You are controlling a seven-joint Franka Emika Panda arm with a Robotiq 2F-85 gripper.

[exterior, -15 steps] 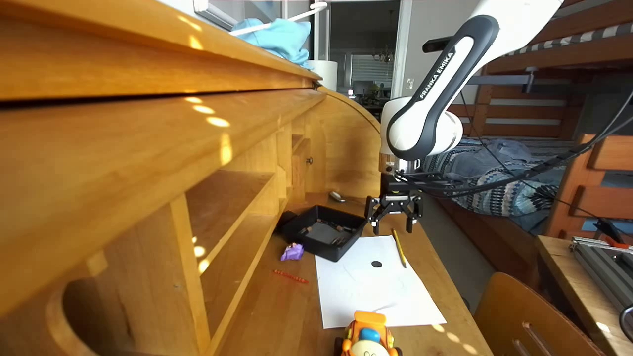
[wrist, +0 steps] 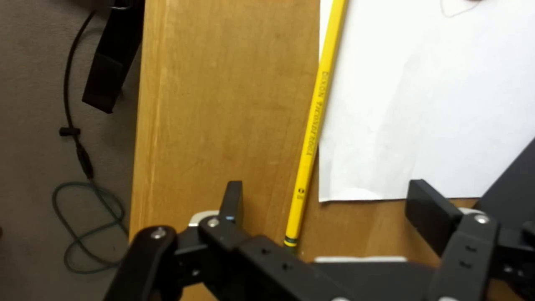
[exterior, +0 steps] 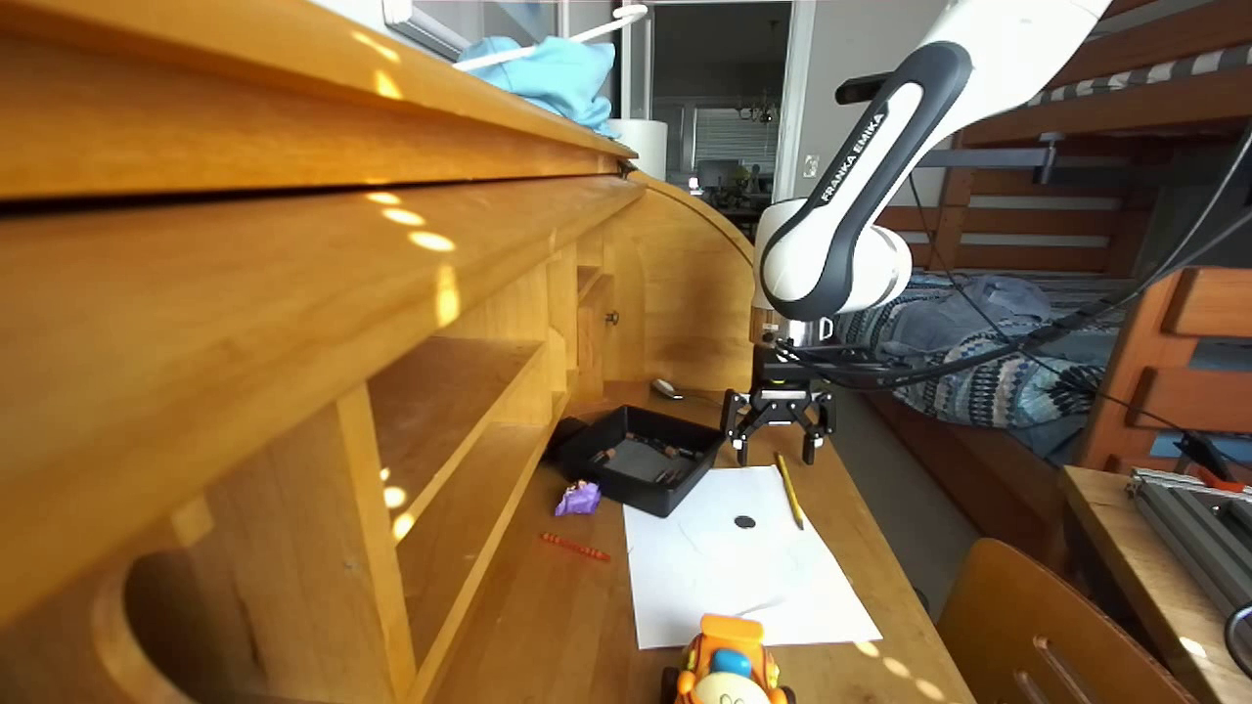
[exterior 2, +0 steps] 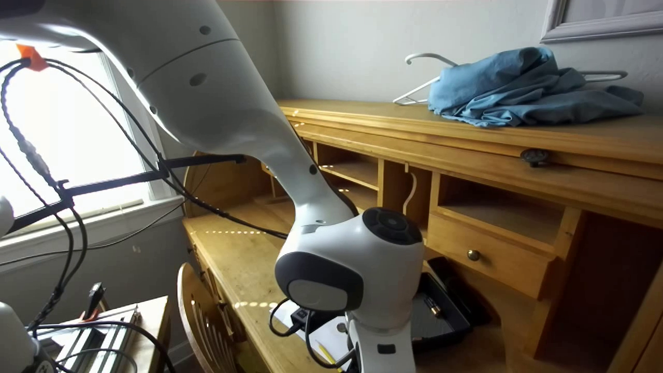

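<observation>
My gripper (exterior: 776, 452) hangs over the far end of the desk, open, with its two fingers wide apart. In the wrist view a yellow pencil (wrist: 316, 111) runs between the open fingers, lower than them and nearer the left one; nothing is held. The pencil's far part lies on a sheet of white paper (exterior: 728, 569), and its near end rests on bare wood, where my gripper's body partly covers it. A small dark disc (exterior: 745, 522) sits on the paper.
Left of the gripper is a black tray (exterior: 640, 493) with several small items inside. A purple crumpled object (exterior: 577, 499), a red crayon (exterior: 574, 547) and an orange toy car (exterior: 730, 663) lie on the desk. Desk cubbies stand along one side; the desk's open edge (wrist: 143, 115) is close.
Hardly anything differs; the arm seems to have shifted very slightly, and its cables hang a little differently. The objects on the desk have stayed put.
</observation>
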